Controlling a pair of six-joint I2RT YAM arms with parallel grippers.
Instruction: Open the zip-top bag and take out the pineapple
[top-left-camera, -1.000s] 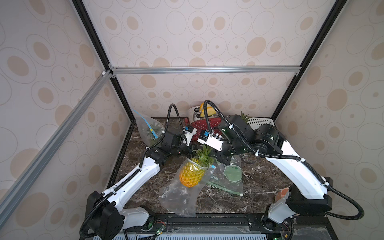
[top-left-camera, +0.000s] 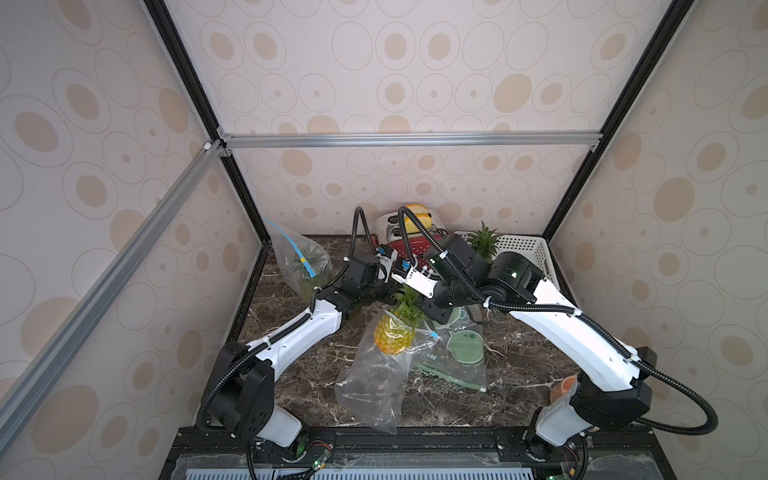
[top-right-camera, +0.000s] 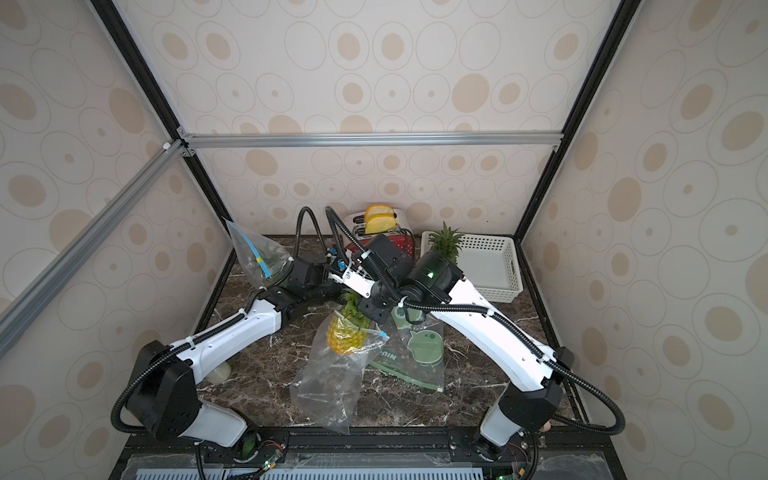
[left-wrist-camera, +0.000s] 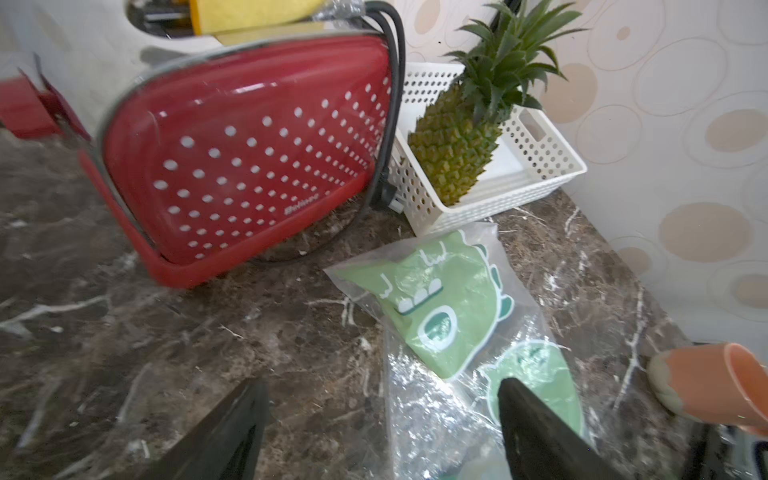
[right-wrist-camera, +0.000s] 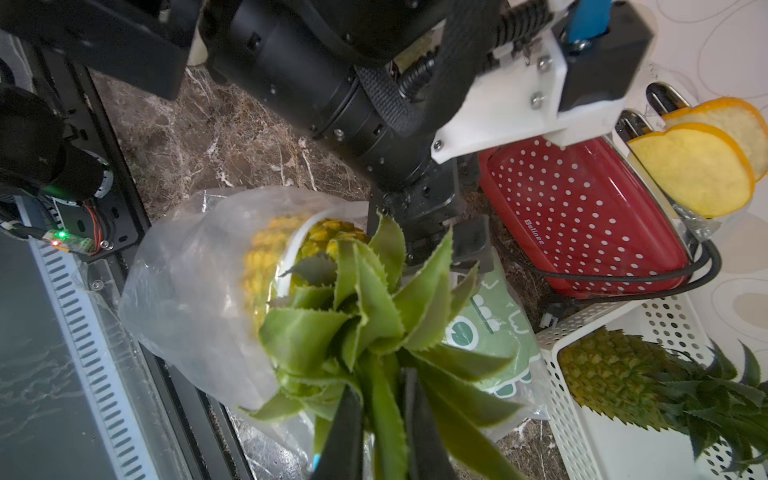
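Observation:
A yellow pineapple with a green leafy crown sits within a clear zip bag. The bag's mouth is open and the crown sticks out of it; the bag's lower end trails toward the table front. In the right wrist view, my right gripper is shut on leaves of the crown. My left gripper has its fingers spread, with no bag or fruit visible between them. In the right wrist view it sits close beside the crown and the bag's mouth, partly hidden by leaves.
A flat green-printed bag lies on the table to the right. Behind stand a red dotted toaster and a white basket with another pineapple. Another clear bag rests at back left. An orange cup is at right.
Pineapple and bag have shifted slightly rightward and back, and clear plastic now covers more of the fruit in view.

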